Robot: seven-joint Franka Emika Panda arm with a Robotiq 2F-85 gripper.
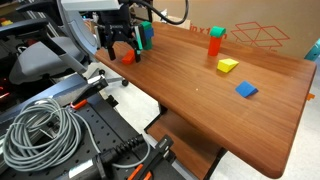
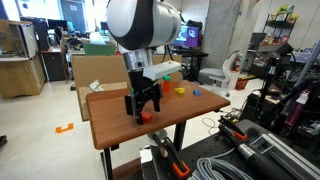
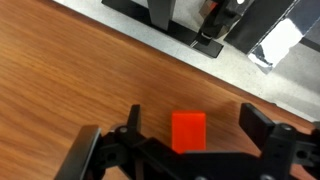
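A small red block (image 3: 188, 131) lies on the wooden table, near its edge at the arm's end. In the wrist view it sits between the two widely parted fingers, with bare wood showing on both sides of it. My gripper is open and points down over the block. From the first exterior view, the gripper (image 1: 124, 56) appears low at the near left of the table, with the red block (image 1: 128, 58) beside its fingers. The second exterior view shows the gripper (image 2: 145, 109) just above the red block (image 2: 147, 117).
A red block with a green one on top (image 1: 215, 40) stands farther back. A yellow block (image 1: 227, 65) and a blue block (image 1: 246, 89) lie flat on the table (image 1: 215, 110). Blue and green items (image 1: 146, 36) stand behind the gripper. The table's middle is clear.
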